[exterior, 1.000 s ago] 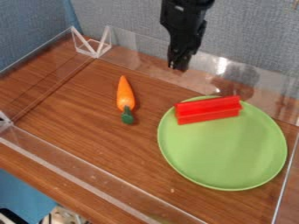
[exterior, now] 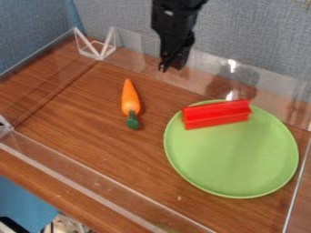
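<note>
My black gripper [exterior: 172,62] hangs at the top centre of the camera view, above the back of the wooden surface; its fingertips look close together, and whether anything is between them is too small to tell. An orange carrot with a green top [exterior: 129,98] lies on the wood at centre left, below and left of the gripper. A red block [exterior: 216,114] rests on the back part of a green plate [exterior: 231,162] at the right.
Clear low walls edge the wooden tray [exterior: 85,127]. A white wire-like bracket [exterior: 95,45] stands at the back-left corner. Bare wood is free left of and around the carrot.
My gripper moved a little left from one second ago. The carrot, block and plate have not moved.
</note>
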